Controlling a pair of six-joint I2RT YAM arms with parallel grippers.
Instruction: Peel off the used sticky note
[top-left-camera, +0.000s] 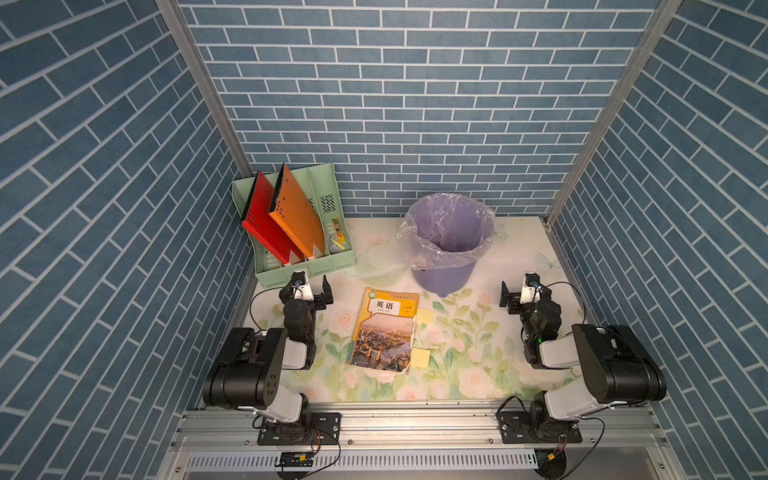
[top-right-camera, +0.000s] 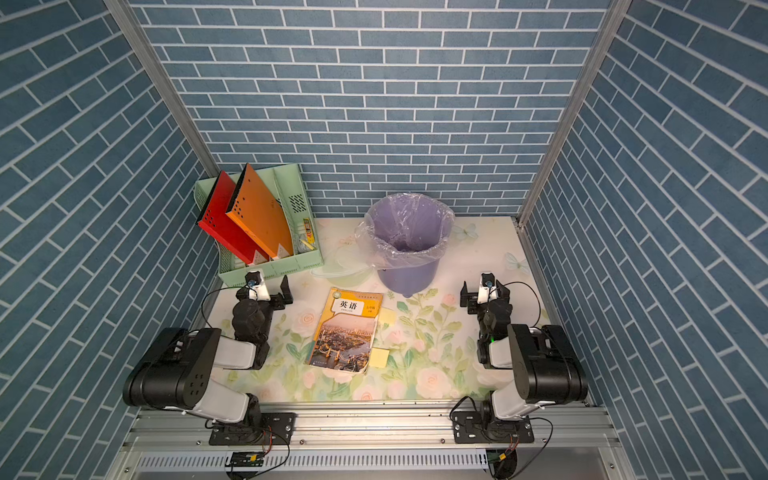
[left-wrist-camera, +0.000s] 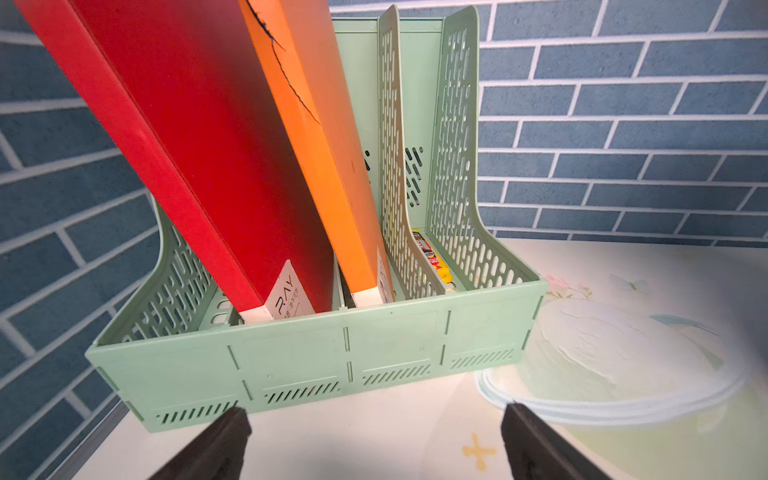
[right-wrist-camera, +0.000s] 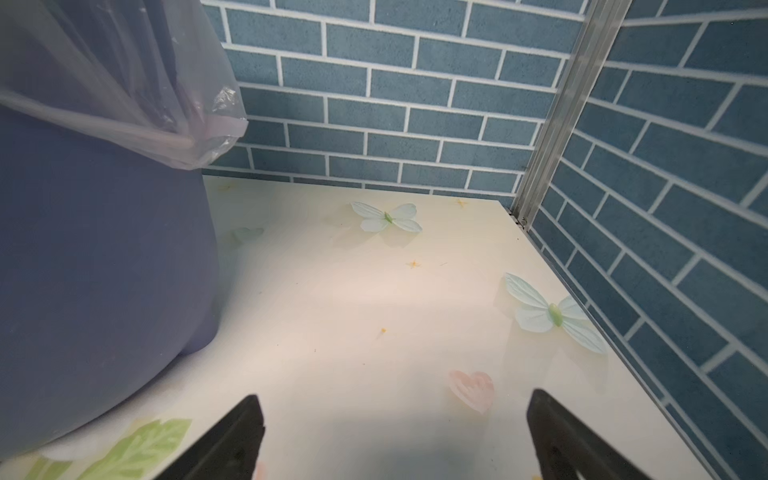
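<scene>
An English textbook (top-left-camera: 382, 340) lies on the floral table, centre front, with yellow sticky notes (top-left-camera: 420, 357) poking out from its right side. Behind it stands a purple bin (top-left-camera: 441, 278) lined with a clear bag. My left gripper (top-left-camera: 310, 294) is open at the book's left, in front of the file rack; in the left wrist view nothing is between its fingers. My right gripper (top-left-camera: 518, 292) is open at the right of the bin, also empty, facing bare table in the right wrist view.
A mint file rack (left-wrist-camera: 320, 352) at back left holds red (left-wrist-camera: 200, 160) and orange (left-wrist-camera: 336, 184) files and small items. The table's right side is largely clear. Brick-patterned walls enclose the back and both sides.
</scene>
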